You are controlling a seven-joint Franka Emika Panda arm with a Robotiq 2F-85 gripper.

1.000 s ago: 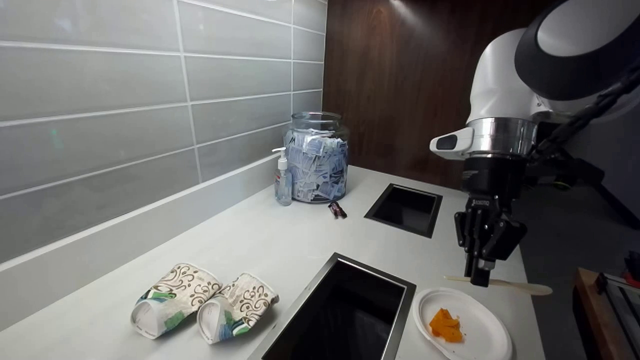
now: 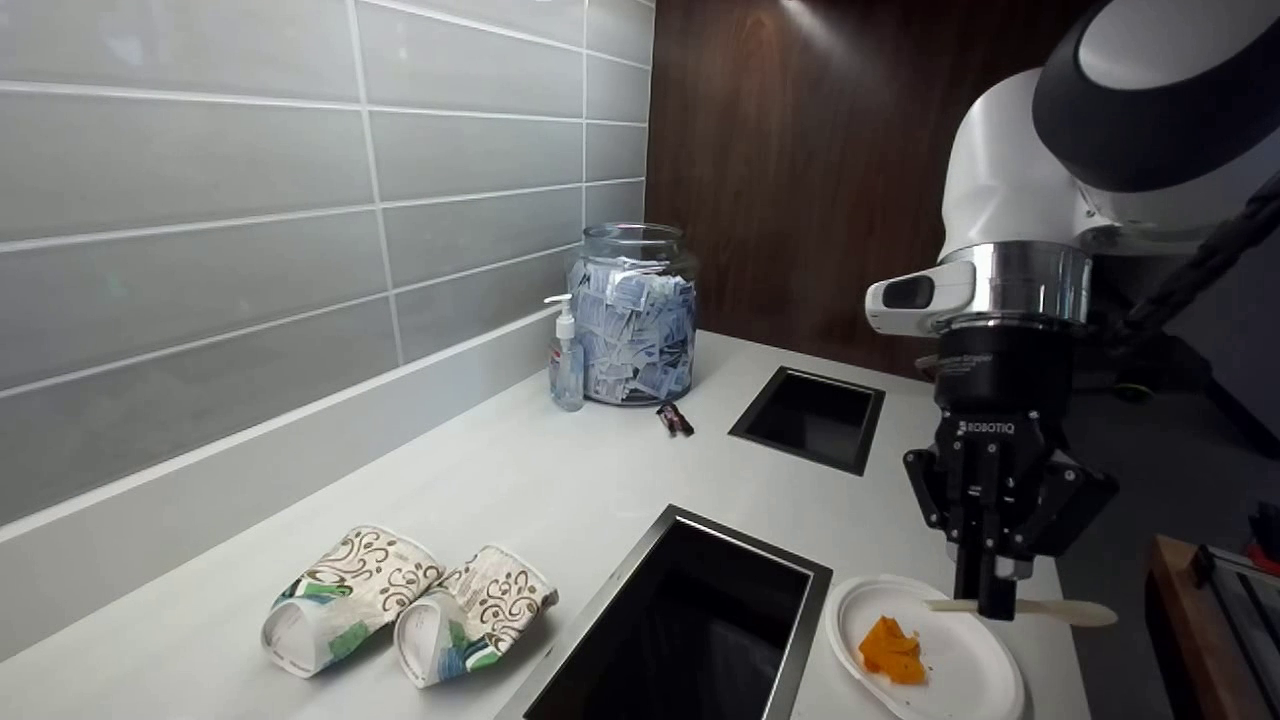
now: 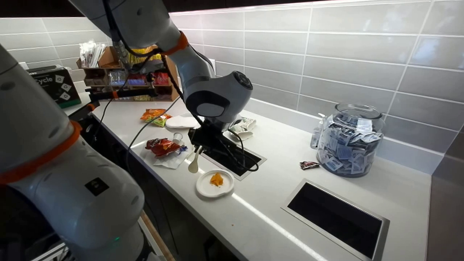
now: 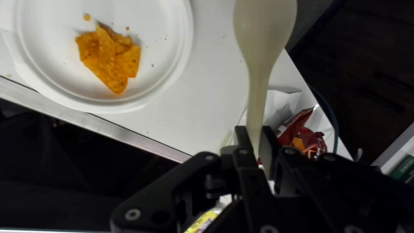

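Observation:
A pale spoon (image 4: 262,42) is pinched by its handle between the fingers of my gripper. Its bowl points away from the fingers, toward the top of the wrist view. In exterior view 1 my gripper (image 2: 986,606), shut on the spoon (image 2: 1068,613), hangs above the counter, and the spoon lies roughly level. A white plate (image 4: 176,73) bears a small heap of orange chips (image 4: 108,58) with crumbs around it. The spoon is beside the plate in the wrist view, clear of the chips. Exterior view 2 shows the spoon (image 3: 194,164) left of the plate (image 3: 202,187).
A red chip bag (image 3: 161,147) on a white napkin lies behind the plate. Two dark counter openings (image 2: 684,624) flank the free counter. Two patterned cups (image 2: 360,588) lie left. A packet-filled jar (image 2: 636,324) and a pump bottle (image 2: 566,366) stand at the back.
My gripper has moved down and slightly to the right in exterior view 1, turning a little and carrying the spoon along. The plate and chips have stayed in place.

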